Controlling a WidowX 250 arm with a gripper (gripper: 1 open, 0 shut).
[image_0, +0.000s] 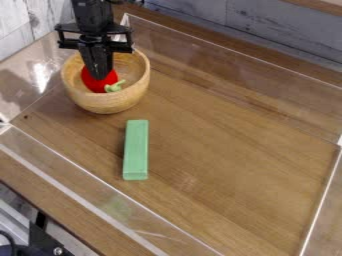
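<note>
My gripper (96, 60) hangs over a wooden bowl (107, 100) at the upper left, its fingertips low near a red object (98, 78) with a small pale green part that sits inside the bowl. The fingers look close together, and whether anything is between them is hard to see. A flat green block (135, 149) lies on the table below the bowl, apart from it.
The wooden table (241, 170) has wide clear space to the right and around the green block. Raised walls border it at the back and left, with a clear edge strip along the lower left and right.
</note>
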